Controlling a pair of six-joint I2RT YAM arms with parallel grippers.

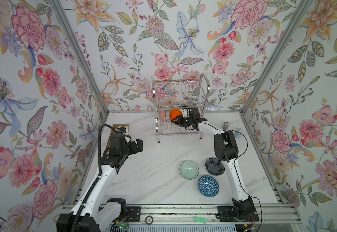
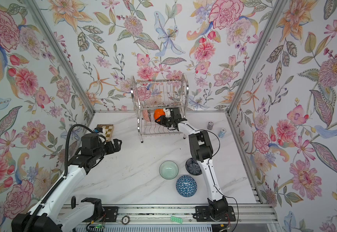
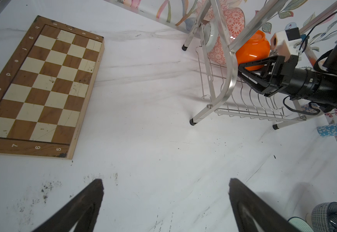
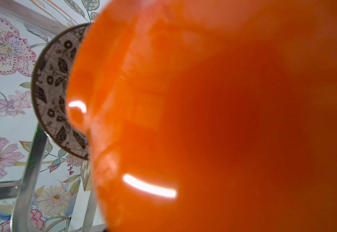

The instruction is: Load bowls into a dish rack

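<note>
The orange bowl point(image 3: 253, 48) leans in the lower tier of the metal dish rack point(image 1: 157, 125). My right gripper reaches in from the right, its fingers against or right beside the bowl; how far apart they stand is unclear. Orange fills most of the right wrist view, hiding those fingers. A pink patterned dish point(image 3: 232, 29) stands to the bowl's left in the rack. On the table lie a pale green bowl point(image 1: 189, 170), a blue triangle-patterned bowl point(image 1: 208, 186) and a dark bowl point(image 1: 212, 166). My left gripper is open and empty, well left of the rack.
A chessboard point(image 3: 48, 85) lies at the left. Two small cans, one grey point(image 1: 225, 125) and one blue point(image 1: 237, 133), stand at the right. Table space in front of the rack is clear. The rack's front rail point(image 1: 180, 106) runs above the right gripper.
</note>
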